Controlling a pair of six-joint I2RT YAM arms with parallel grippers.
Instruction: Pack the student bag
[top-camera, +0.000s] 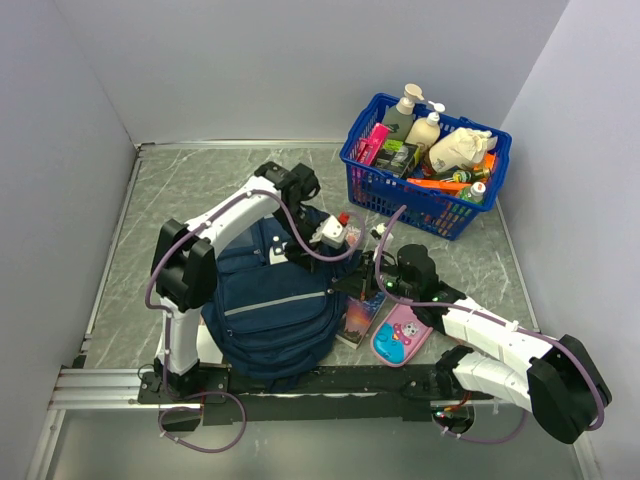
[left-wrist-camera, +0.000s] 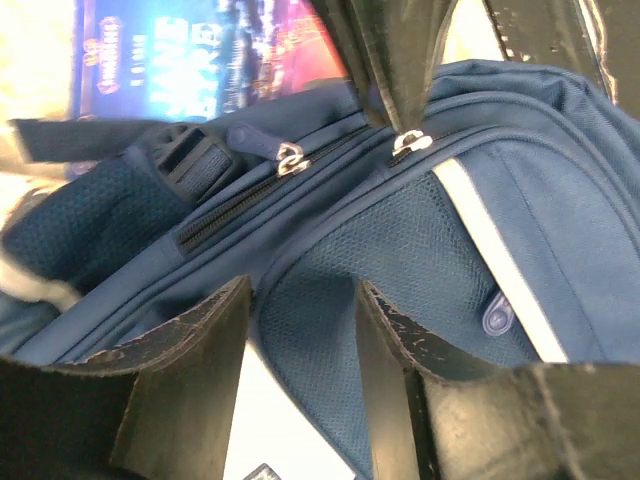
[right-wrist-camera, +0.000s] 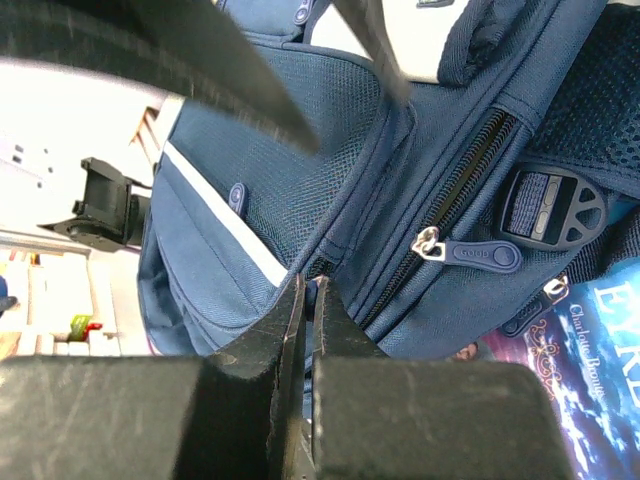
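The navy backpack (top-camera: 270, 320) lies flat in the top view, with my left gripper (top-camera: 300, 255) over its upper part. In the left wrist view that gripper is open above the mesh pocket and white band, with zipper pulls (left-wrist-camera: 292, 160) beyond. My right gripper (top-camera: 340, 285) is at the bag's right edge; in the right wrist view its fingertips (right-wrist-camera: 310, 300) are shut against the fabric beside a zipper pull (right-wrist-camera: 478, 255); whether anything thin is between them is hard to see.
A blue basket (top-camera: 430, 205) of bottles and packets stands at the back right. A book (top-camera: 357, 322) and a pink case (top-camera: 398, 338) lie right of the bag. Grey table (top-camera: 160, 200) is clear at the back left.
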